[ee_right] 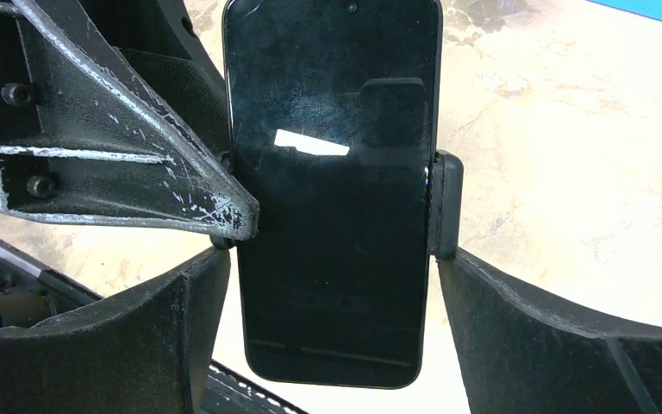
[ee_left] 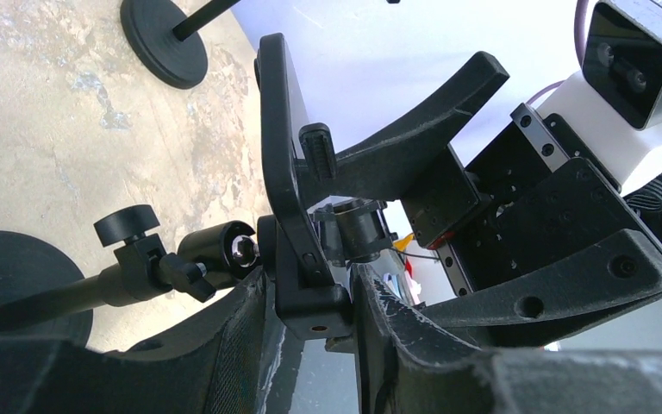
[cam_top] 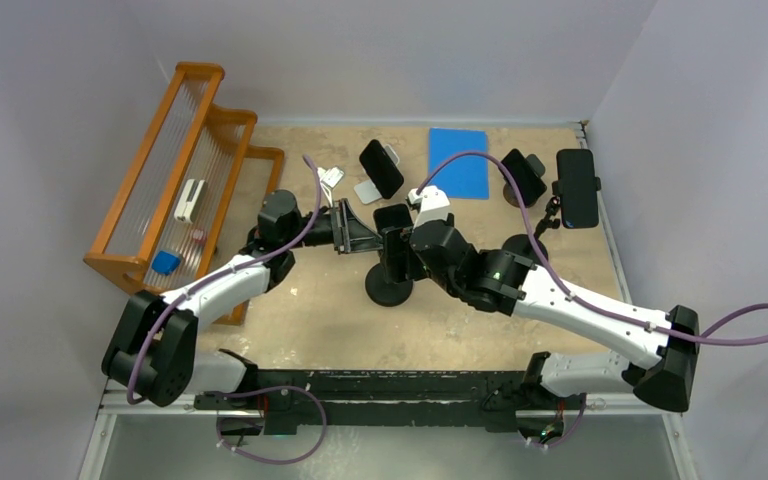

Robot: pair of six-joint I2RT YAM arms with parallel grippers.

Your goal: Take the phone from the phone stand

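Observation:
A black phone (ee_right: 336, 293) sits upright in the clamp of a black stand (cam_top: 388, 292), screen toward the right wrist camera. The clamp's side arm hugs its edge; in the left wrist view the phone (ee_left: 274, 112) appears edge-on. My left gripper is part open around the clamp's near end, one finger (ee_right: 224, 216) in front of the phone's left edge. My right gripper stands open, its fingers (ee_right: 491, 297) on either side of the phone. Whether they touch it is unclear. From above, both grippers largely hide the clamp.
Other phones stand on holders at the back (cam_top: 381, 168) and right (cam_top: 577, 188). A blue sheet (cam_top: 460, 165) lies at the back, and a wooden rack (cam_top: 200, 130) stands left. Bare table shows in front of the stand.

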